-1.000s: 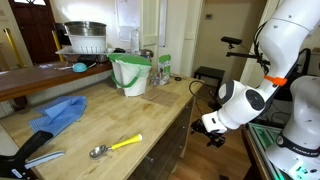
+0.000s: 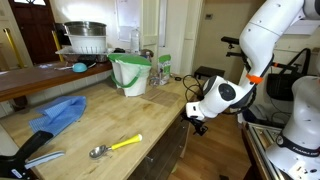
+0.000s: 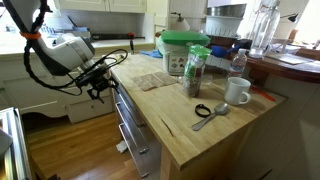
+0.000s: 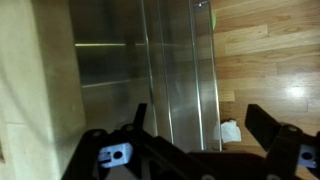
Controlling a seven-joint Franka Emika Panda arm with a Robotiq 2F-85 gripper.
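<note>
My gripper (image 2: pixel 197 124) is beside the counter's drawer side, below the countertop level. In the wrist view the dark fingers of the gripper stand wide apart, with no object held between them. Metal drawer fronts (image 4: pixel 205 75) run under the camera, their long bright edges passing between the fingers. From the other side, the gripper (image 3: pixel 104 90) hangs close to the stacked grey drawers (image 3: pixel 138 135). Whether a finger touches a drawer cannot be made out.
The wooden countertop (image 2: pixel 125 110) carries a white bin (image 2: pixel 131 75), a blue cloth (image 2: pixel 60 115) and a spoon with a yellow handle (image 2: pixel 127 142). A white mug (image 3: pixel 237 91) stands near the counter's far end. Wooden floor (image 4: pixel 270 60) beside the drawers is largely clear.
The arm has moved up and leftward in exterior view 1, bringing my gripper closer to the counter. Objects on the countertop have stayed in place.
</note>
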